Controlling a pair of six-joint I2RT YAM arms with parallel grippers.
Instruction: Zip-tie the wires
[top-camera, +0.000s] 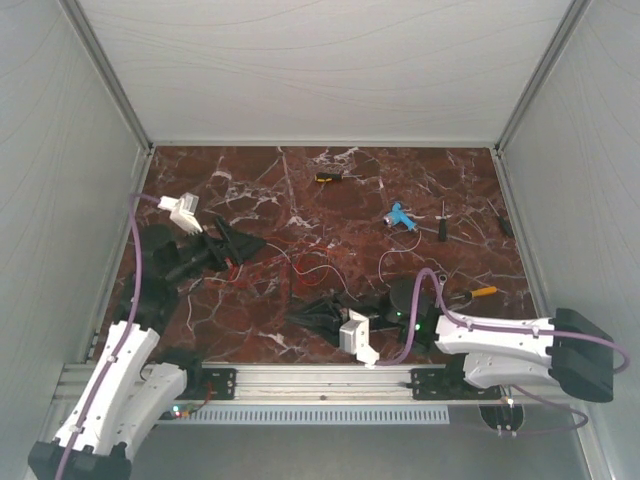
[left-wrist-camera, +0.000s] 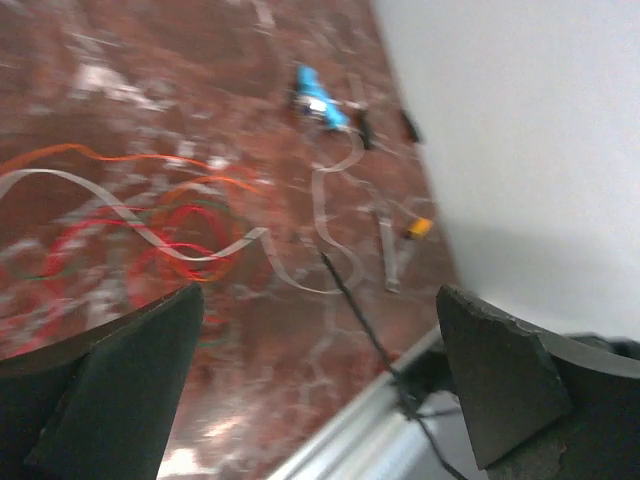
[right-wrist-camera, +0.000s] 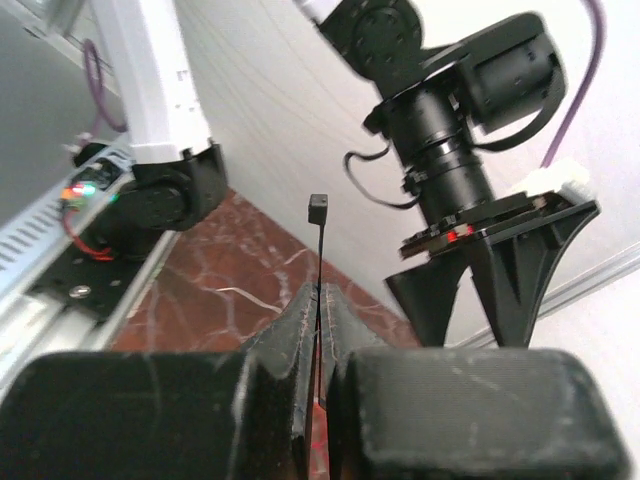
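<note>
A thin black zip tie (right-wrist-camera: 319, 245) rises between the fingertips of my right gripper, which is shut on it, its square head uppermost. In the left wrist view the zip tie (left-wrist-camera: 357, 312) shows as a dark strip. My left gripper (top-camera: 256, 246) stands open above the wires, its fingers (left-wrist-camera: 125, 385) wide apart with nothing gripped between them. Loose red wires (left-wrist-camera: 190, 240), an orange wire (left-wrist-camera: 130, 157) and a white wire (left-wrist-camera: 110, 203) lie across the table below. The top view shows the right gripper (top-camera: 290, 316) nearer the front edge.
Toward the right lie a blue tool (top-camera: 399, 217), a dark screwdriver (top-camera: 442, 229) and an orange-handled tool (top-camera: 484, 291). A yellow-black tool (top-camera: 327, 177) is at the back. Much of the back table is clear.
</note>
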